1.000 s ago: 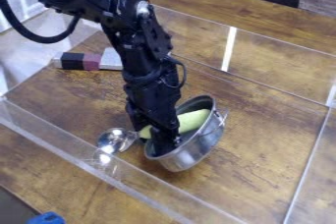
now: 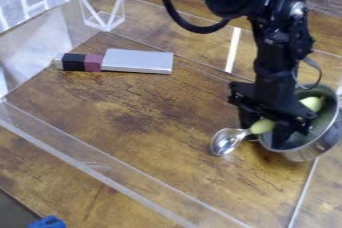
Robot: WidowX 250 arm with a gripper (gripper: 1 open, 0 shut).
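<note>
My gripper (image 2: 274, 122) is at the right, shut on something at a steel pot (image 2: 309, 141) that it partly hides; whether it grips the pot, what lies inside or both is unclear. A pale green-yellow object (image 2: 311, 104) lies in the pot. A metal spoon (image 2: 226, 142) with a pale handle sticks out to the left, below the gripper.
A cleaver with a silver blade (image 2: 138, 61) and dark handle lies at the upper left. Clear plastic walls edge the wooden surface (image 2: 120, 122). A blue object (image 2: 47, 221) sits at the bottom left corner. The middle is clear.
My gripper has moved right across the surface, with the pot and spoon moving along with it.
</note>
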